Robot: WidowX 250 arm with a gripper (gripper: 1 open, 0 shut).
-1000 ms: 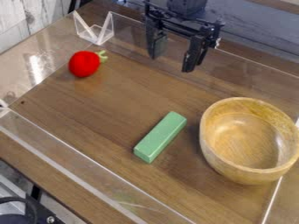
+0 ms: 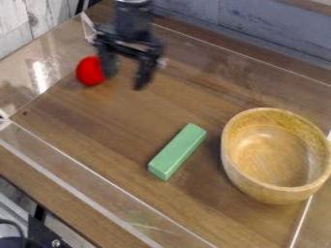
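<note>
My gripper [image 2: 127,70] is a blurred dark shape at the upper left, its fingers spread open, hanging beside a red tomato [image 2: 88,71] on the wooden table [image 2: 104,136]. A green block [image 2: 177,151] lies in the middle front, and a tan bowl [image 2: 274,155] sits at the right.
A light board or edge [image 2: 29,48] runs along the upper left. The middle and back right of the table are clear, and dark cables lie off the table at the lower left corner.
The gripper has moved left from above the table's middle to beside the tomato. The tomato, block and bowl appear in the same places.
</note>
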